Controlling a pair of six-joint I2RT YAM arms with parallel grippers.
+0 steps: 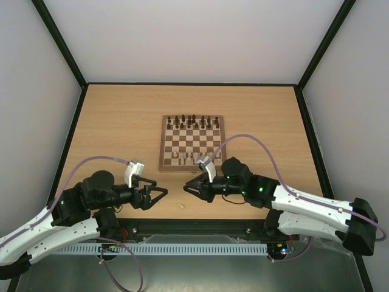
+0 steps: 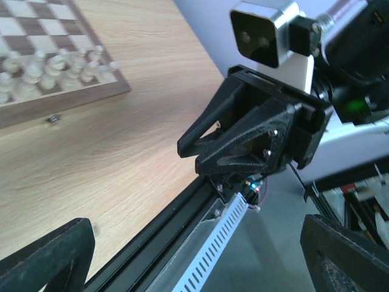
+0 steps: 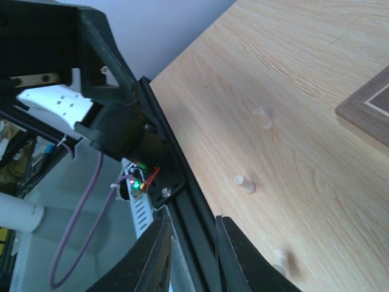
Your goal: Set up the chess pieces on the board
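Observation:
The chessboard (image 1: 162, 143) lies mid-table, with dark pieces (image 1: 193, 121) along its far rows and pale pieces (image 1: 182, 158) on the near rows. My left gripper (image 1: 163, 190) hangs in front of the board's near left, its fingers wide apart and empty. Facing it from the right, my right gripper (image 1: 185, 188) is partly open; only a narrow gap shows between its fingers, with nothing in it. Loose pale pieces stand on bare wood in the right wrist view: one piece (image 3: 245, 184) and another (image 3: 281, 261) near the fingers.
A faint, clear-looking round item (image 3: 262, 118) rests farther off on the wood. Close to the board's near edge is a small dark item (image 2: 53, 118). The dark front rail (image 1: 194, 226) borders the table. Wood on both sides of the board is free.

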